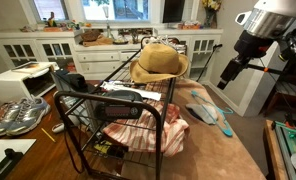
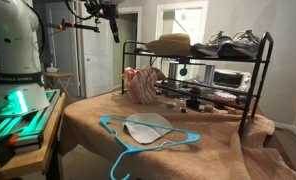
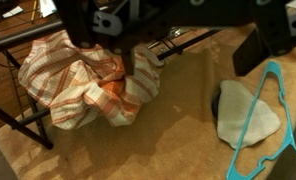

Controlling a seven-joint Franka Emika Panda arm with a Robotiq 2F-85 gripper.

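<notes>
My gripper is open above the floor, with a wide gap and nothing between its fingers. In exterior view 1, the gripper (image 1: 238, 70) hangs at the upper right, well clear of the rack. An orange-and-white striped cloth (image 3: 83, 80) lies crumpled by the rack's lower part. A blue hanger (image 2: 153, 147) rests on the tan floor covering, and a pale flat piece (image 2: 146, 126), perhaps a cap or cloth, lies beside or partly under it. On the black wire rack (image 1: 160, 140) sits a tan hat (image 1: 159, 62).
Grey shoes (image 2: 240, 45) stand on the rack's top in exterior view 2. Dark items are on the rack near the hat. Bare tan floor covering (image 1: 213, 150) spreads to the right of the rack. A small table (image 2: 33, 152) stands by the arm's base.
</notes>
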